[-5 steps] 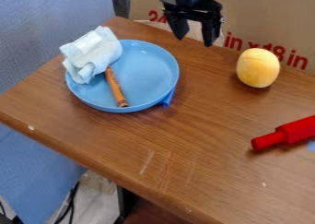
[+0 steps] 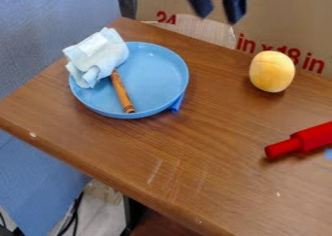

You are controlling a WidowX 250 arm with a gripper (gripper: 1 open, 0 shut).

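The dark gripper [image 2: 215,2] is at the top edge of the camera view, high above the table's back, blurred and mostly out of frame; whether it is open or shut is unclear. A blue plate [image 2: 155,81] on the left of the table holds a crumpled white cloth [image 2: 95,55] and an orange-brown stick [image 2: 122,92]. A yellow round object [image 2: 271,71] sits at the back right, and a red cylinder [image 2: 306,139] lies at the right edge.
The wooden table [image 2: 195,172] is clear in its middle and front. A small blue item lies against the plate's right side. A cardboard box [image 2: 298,26] stands behind the table.
The gripper has risen from just above the table's back to the top edge of the view, now largely out of frame. The objects on the table have not moved.
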